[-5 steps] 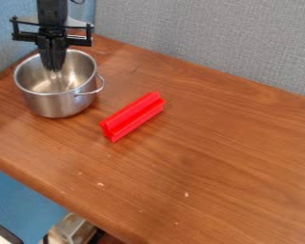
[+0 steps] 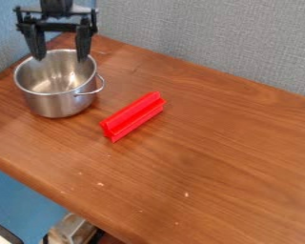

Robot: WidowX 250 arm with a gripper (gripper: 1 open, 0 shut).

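Observation:
My black gripper (image 2: 57, 45) hangs open above a steel pot (image 2: 60, 95) at the upper left of the camera view, its two fingers pointing down over the pot's top with nothing seen between them. The pot has a wire handle on its right side; the bottom of its inside is only partly visible. A red ridged bar-shaped object (image 2: 132, 116) lies on the wooden table (image 2: 219, 172) to the pot's lower right, apart from it.
The right half and front of the table are clear. A grey textured wall (image 2: 232, 38) runs along the back. Metal hardware (image 2: 72, 229) sits at the lower left edge.
My gripper has opened from fingers close together to wide apart and has risen up from the pot. The pot and red object have not visibly moved.

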